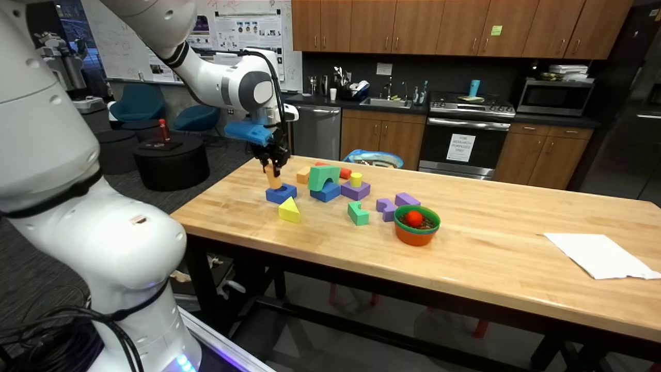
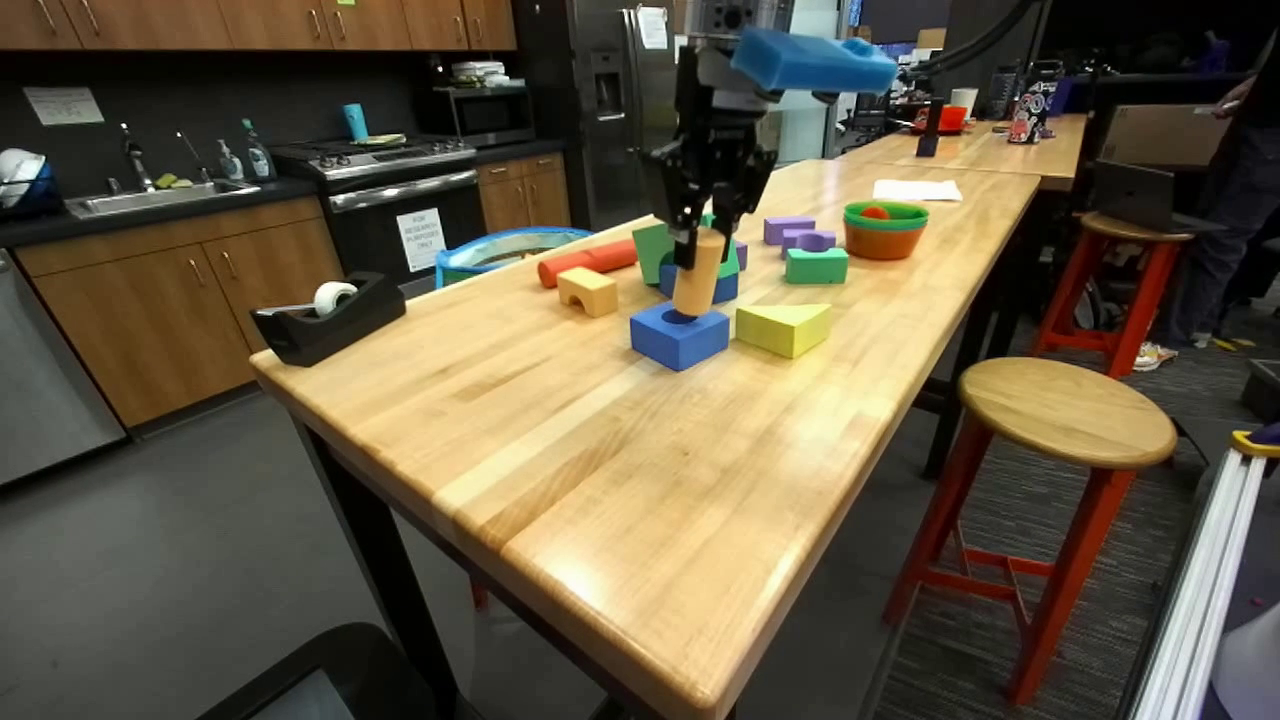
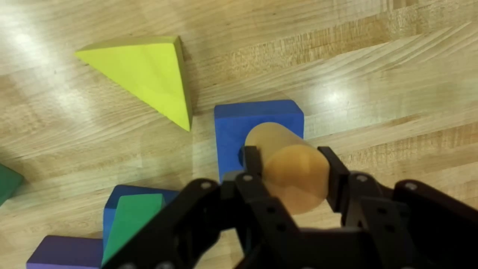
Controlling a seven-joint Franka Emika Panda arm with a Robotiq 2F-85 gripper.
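Note:
My gripper is shut on an orange-tan cylinder [image 3: 295, 175], one finger on either side of it. Below it on the table lies a square blue block [image 2: 680, 336] with a round hole in its top. The cylinder [image 2: 697, 274] leans slightly, its lower end at the hole. In the wrist view the dark hole edge shows beside the cylinder, and the rest of the hole is covered. How far the lower end goes into the hole, I cannot tell. In exterior view 1 the cylinder [image 1: 273, 177] stands over the blue block [image 1: 281, 194].
A yellow wedge [image 3: 148, 74] lies close to the blue block. Nearby, a green arch [image 1: 325, 176] rests on another blue block [image 1: 326, 192]. Purple and green blocks and stacked bowls [image 1: 416, 233] stand farther along. The near table end [image 2: 576, 480] is bare except for a black tape dispenser at its left corner.

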